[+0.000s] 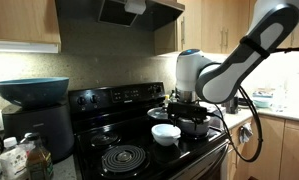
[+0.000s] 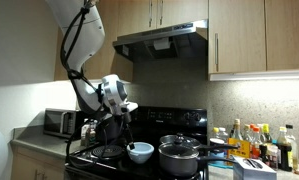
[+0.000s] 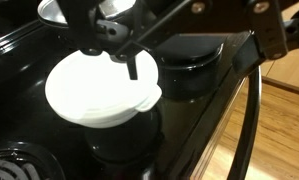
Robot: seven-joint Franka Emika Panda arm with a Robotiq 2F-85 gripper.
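A white bowl (image 1: 166, 134) stands on the black stovetop, with a small handle tab (image 3: 147, 101) on its rim. In the wrist view the bowl (image 3: 99, 90) lies right beneath my gripper, whose dark fingers partly overlap its far rim. My gripper is open and nothing shows between its fingers. In exterior view 2 the bowl (image 2: 140, 152) is below and just right of the arm's end. Whether a fingertip touches the bowl cannot be told.
A metal pot with a lid (image 2: 179, 155) stands close beside the bowl. Coil burners (image 1: 124, 158) lie nearer the camera in exterior view 1. Bottles (image 2: 264, 143) crowd the right counter. A dark cable (image 3: 251, 125) hangs by the stove's edge.
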